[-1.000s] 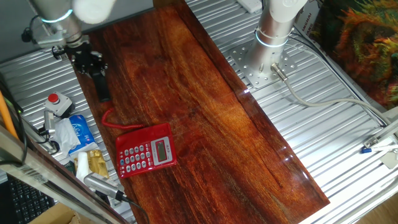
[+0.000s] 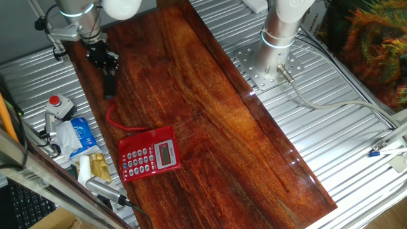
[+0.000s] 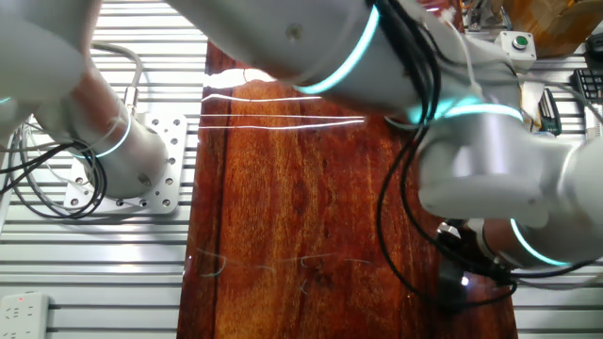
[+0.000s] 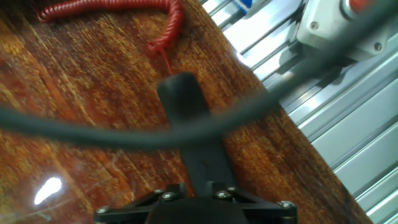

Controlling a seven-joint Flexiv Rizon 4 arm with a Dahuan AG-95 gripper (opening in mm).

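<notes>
A red desk telephone (image 2: 149,154) with grey keys and a small display lies on the wooden board; its handset cradle is bare. From it a coiled red cord (image 4: 118,6) runs to the end of a long dark handset (image 4: 193,118). My gripper appears shut on this handset, which sticks out from the fingers past the mount; the fingers themselves are mostly hidden. In exterior view 1 the gripper (image 2: 103,62) is at the board's upper left, with the handset pointing toward the telephone. The arm covers much of exterior view 2.
A box with a red button (image 2: 59,105) and a blue-white packet (image 2: 81,137) lie beside the board's left edge. My arm's base (image 2: 270,63) stands on the right. Most of the wooden board (image 2: 210,127) is clear. A blurred cable (image 4: 124,138) crosses the wrist view.
My gripper and the dark handset have shifted a little to the right together, the handset's free end rising slightly in the view. The cord has followed; the telephone has stayed put.
</notes>
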